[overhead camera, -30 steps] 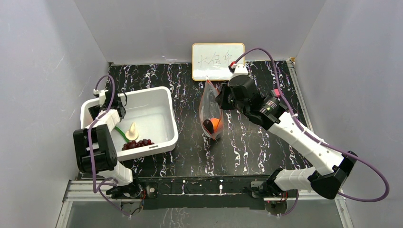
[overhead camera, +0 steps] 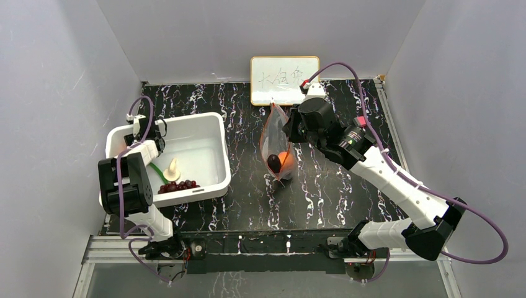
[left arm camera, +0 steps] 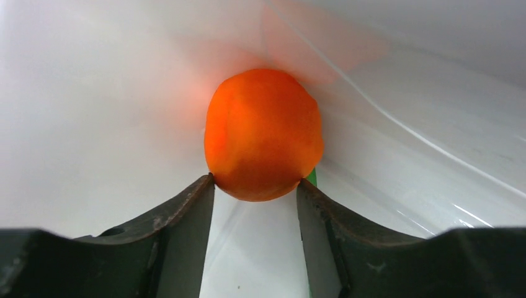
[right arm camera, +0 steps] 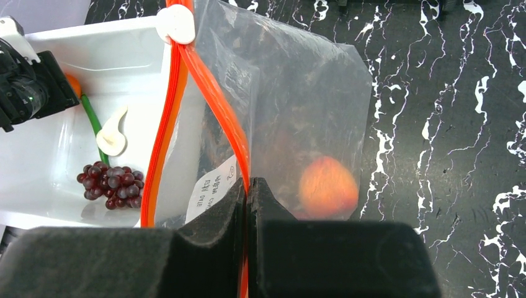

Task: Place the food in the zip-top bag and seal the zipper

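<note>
In the left wrist view, a round orange food piece (left arm camera: 265, 133) lies against the wall of the white bin. My left gripper stands part open, its fingertips at either side of the piece's near edge; whether they press on it is unclear. My right gripper is shut on the red-edged rim of the clear zip top bag (right arm camera: 298, 93), which hangs with its mouth parted. Inside the bag are an orange food (overhead camera: 286, 161) and a dark oval one (overhead camera: 273, 163). A white slider (right arm camera: 175, 24) sits on the zipper strip.
The white bin (overhead camera: 224, 149) at left also holds grapes (overhead camera: 177, 186), a pale garlic-like piece (overhead camera: 172, 172) and a green stalk (right arm camera: 91, 118). A whiteboard (overhead camera: 285, 81) lies at the back. Marbled table around the bag is clear.
My left arm has shifted slightly to the right within the bin. Low in the bag, the dark and orange foods have moved a little to the right; my right arm holds nearly still.
</note>
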